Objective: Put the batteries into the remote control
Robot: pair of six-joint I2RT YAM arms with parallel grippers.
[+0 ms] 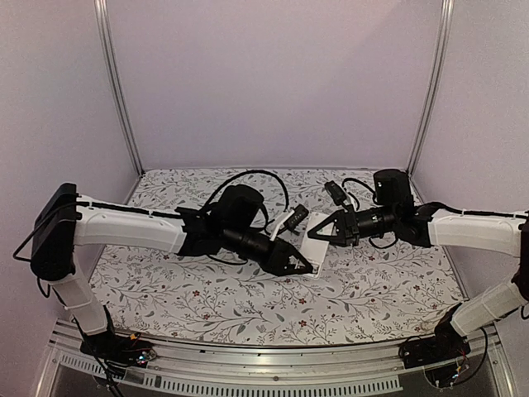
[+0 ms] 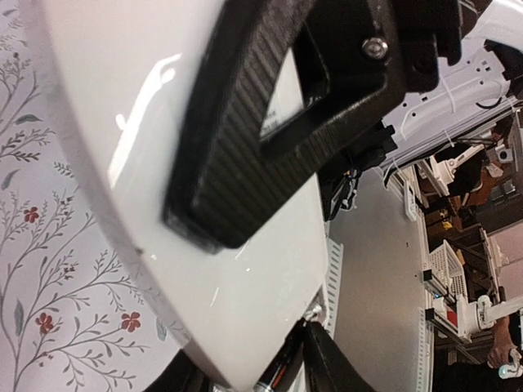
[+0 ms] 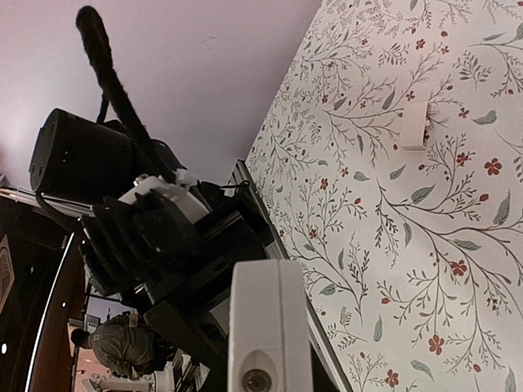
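Observation:
The white remote control [image 1: 316, 241] is held raised between both arms. My left gripper [image 1: 289, 263] is shut on it at its lower part; in the left wrist view a dark battery [image 2: 280, 363] shows at the remote's end, between the fingertips, partly hidden. My right gripper [image 1: 331, 230] is shut on the remote's upper part, its black finger [image 2: 221, 188] lying across the white face. In the right wrist view the remote [image 3: 270, 318] fills the bottom middle, end-on.
A small white piece [image 3: 413, 124], perhaps a cover, lies on the floral mat [image 3: 441, 245]. The front of the mat is clear. Walls enclose the back and sides.

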